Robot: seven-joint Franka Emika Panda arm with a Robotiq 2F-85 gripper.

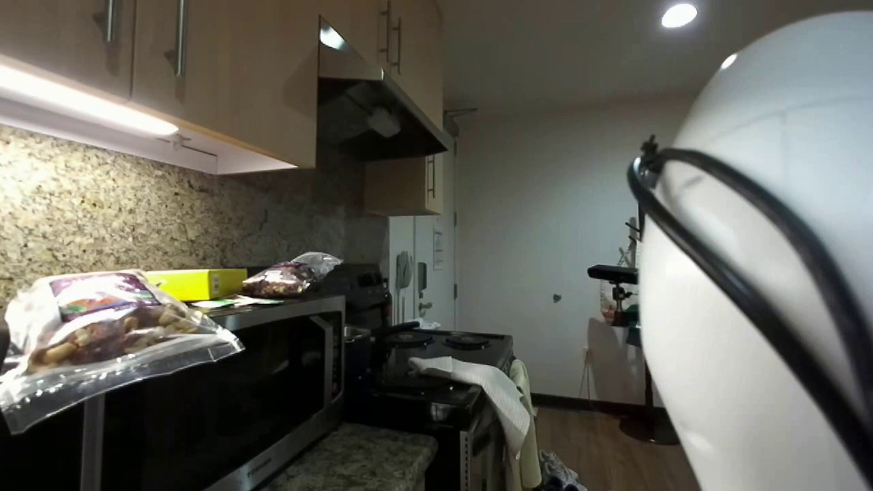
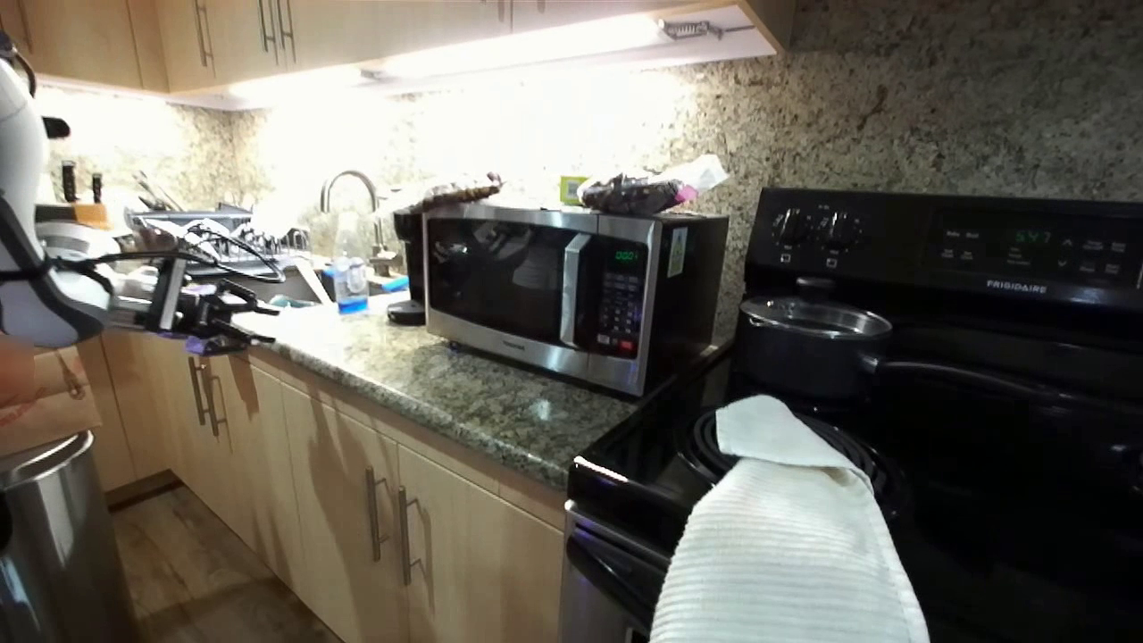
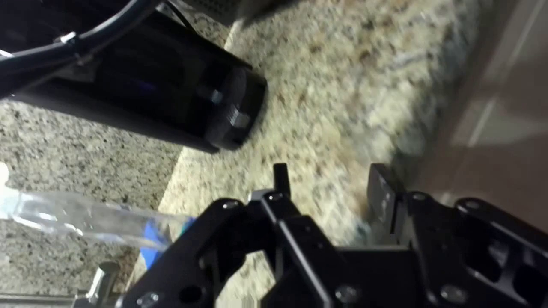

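Note:
In the wrist view my gripper has its dark fingers apart, with speckled counter showing through the gap and nothing clearly seen between them. From the side in exterior view 2, the gripper [image 2: 261, 323] hangs near the counter edge, left of the microwave [image 2: 514, 289] and well away from it. A clear bag of nuts [image 1: 106, 323] with a purple label lies at the near end of the microwave top, its transparent end sticking out past the front. A second bag [image 1: 282, 277] of darker contents rests farther along that top.
A yellow-green box [image 1: 196, 283] sits between the bags. A clear bottle with blue liquid [image 2: 349, 280] stands by the sink. A pot [image 2: 816, 338] and a white towel [image 2: 793, 525] are on the stove. The counter before the microwave [image 2: 461, 375] is bare.

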